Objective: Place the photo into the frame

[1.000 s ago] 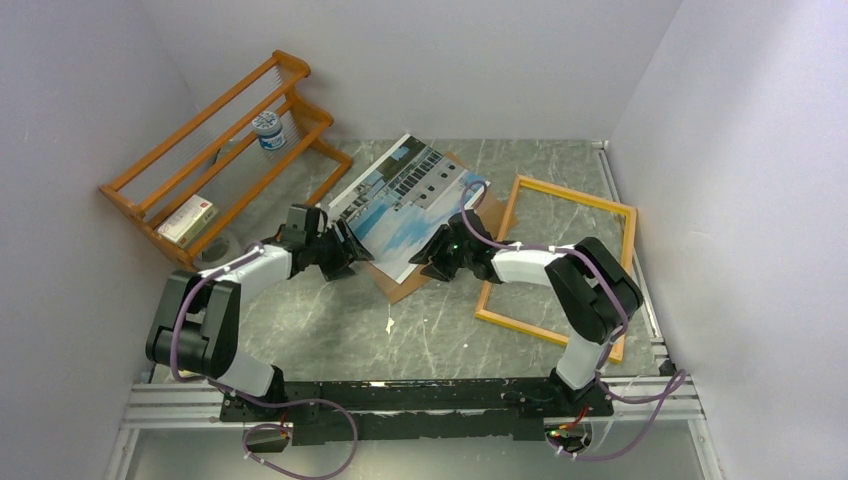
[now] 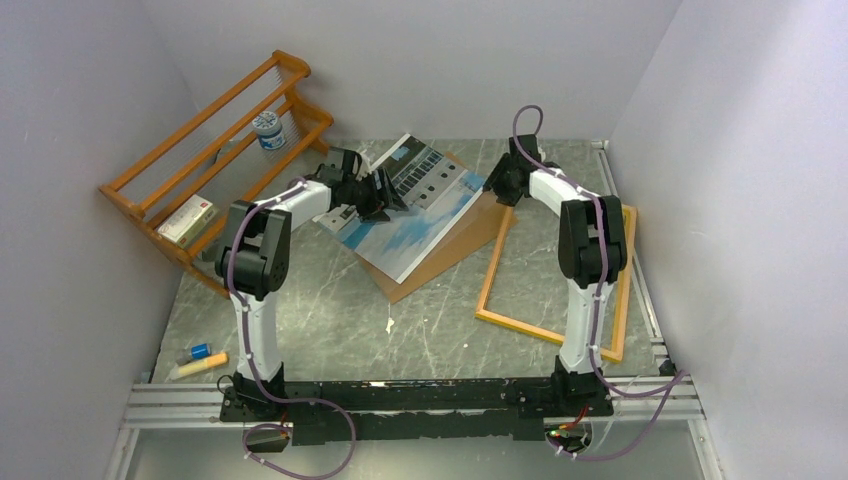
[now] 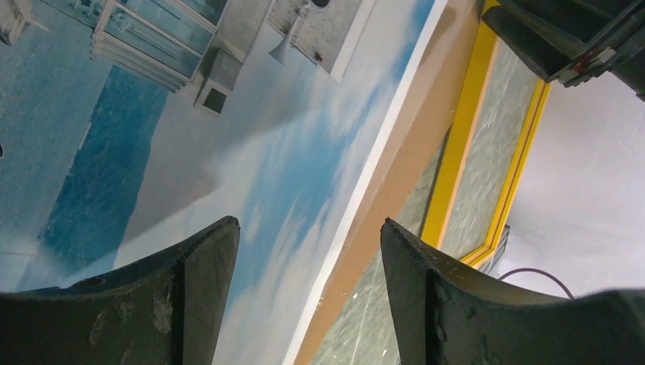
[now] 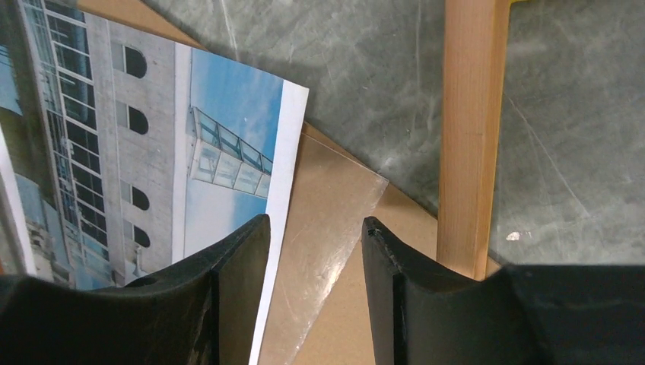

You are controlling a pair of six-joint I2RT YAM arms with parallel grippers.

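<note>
The photo, showing a white building and blue sky, lies askew on a brown board mid-table. The empty yellow wooden frame lies to its right. My left gripper hangs open over the photo, near its white border, nothing between its fingers. My right gripper stands open above the photo's upper right corner and the board, beside the frame's side bar; it holds nothing.
A wooden rack with a box and a jar stands at the back left. Small bottles lie at the front left. White walls bound the table. The front middle is clear.
Both arms have reached toward the back: my left gripper moved back and right over the photo, my right one moved back and right to the photo's right corner.
</note>
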